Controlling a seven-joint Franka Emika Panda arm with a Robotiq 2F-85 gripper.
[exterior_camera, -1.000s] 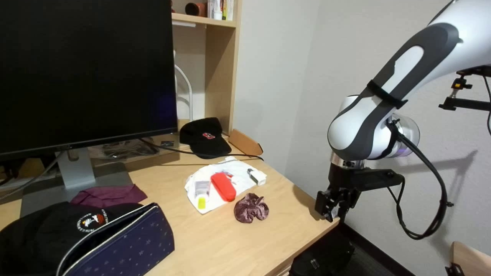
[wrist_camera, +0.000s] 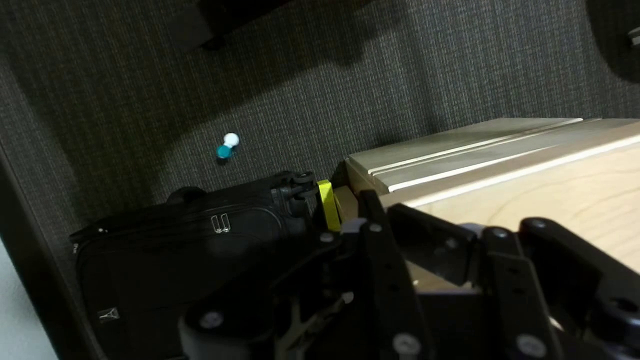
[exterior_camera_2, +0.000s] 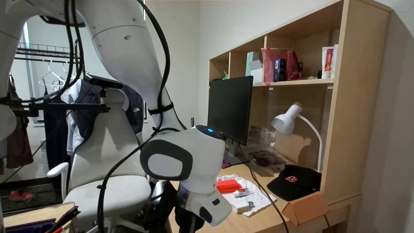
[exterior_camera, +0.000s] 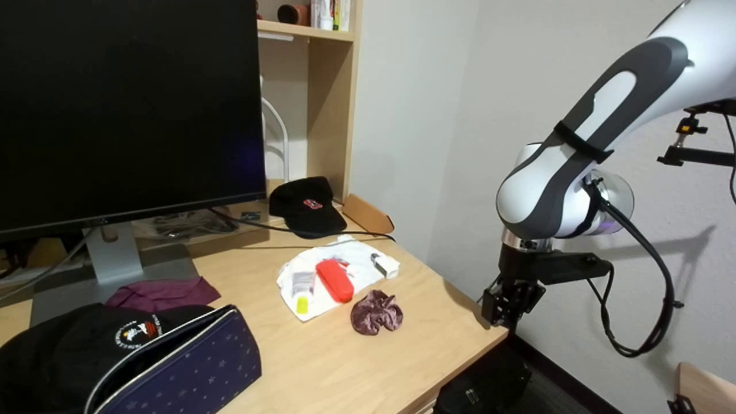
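Note:
At the right end of the desk (exterior_camera: 421,348), my gripper (exterior_camera: 505,318) hangs close to the edge. Its dark fingers (wrist_camera: 390,282) fill the lower middle of the wrist view, over the corner of the desk. How far apart they stand is hard to make out, and I see no clear object between them. A dark purple scrunchie (exterior_camera: 376,313) lies on the desk, well to the left of the gripper. Behind it a white cloth (exterior_camera: 365,277) bears a red case (exterior_camera: 335,280), a small tube (exterior_camera: 303,286) and a small white box (exterior_camera: 386,266).
Below the desk's end a black suitcase (wrist_camera: 186,246) lies on the carpet (wrist_camera: 288,108), with a small white-and-teal item (wrist_camera: 226,147) nearby. A navy pouch (exterior_camera: 193,365), a black cap (exterior_camera: 308,207) and the monitor (exterior_camera: 131,103) take up other parts of the desk. Its front middle is bare.
My gripper and forearm have shifted slightly to the right, toward the desk's edge, and the gripper has turned a little. The things on the desk have not moved.

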